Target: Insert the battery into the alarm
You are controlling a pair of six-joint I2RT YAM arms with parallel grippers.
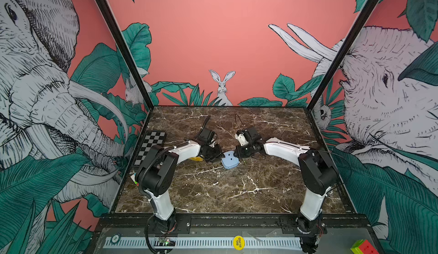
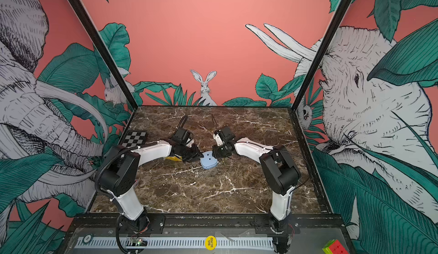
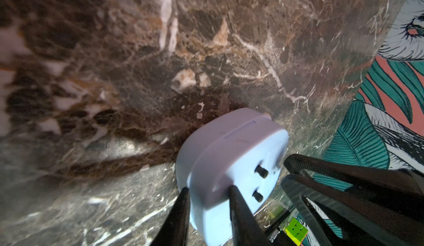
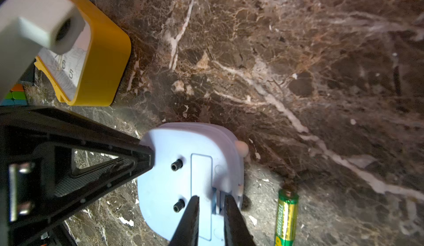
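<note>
The light-blue alarm (image 1: 230, 159) lies on the marble table between my grippers, its back with two black knobs facing up. In the left wrist view my left gripper is part open, its fingertips apart at the alarm's edge; contact cannot be told. My right gripper hovers over the alarm's back (image 4: 163, 188), part open with nothing visibly held. Between its fingertips show the outlined cover (image 4: 201, 171) and a small slot (image 4: 215, 201); whether it touches them is unclear. A green-gold battery (image 4: 287, 219) lies beside the alarm on the table.
A yellow clock (image 4: 108, 60) stands behind the left gripper. A checkered board (image 1: 150, 146) lies at the table's left edge. The table's front and right parts are bare. Both grippers crowd close round the alarm.
</note>
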